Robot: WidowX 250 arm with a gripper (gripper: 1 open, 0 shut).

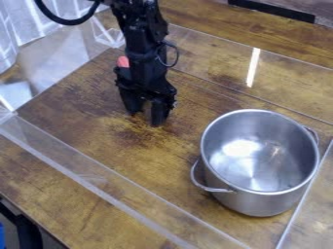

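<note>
My black gripper [146, 99] is lowered to the wooden table [92, 146], left of centre toward the back. A small red object [124, 62] shows just behind it, mostly hidden by the arm. The fingers are open and hold nothing.
A large steel pot [256, 156] with side handles stands at the right front. Clear plastic edging runs along the left and front of the work area. The middle and left front of the table are clear, as is the back right.
</note>
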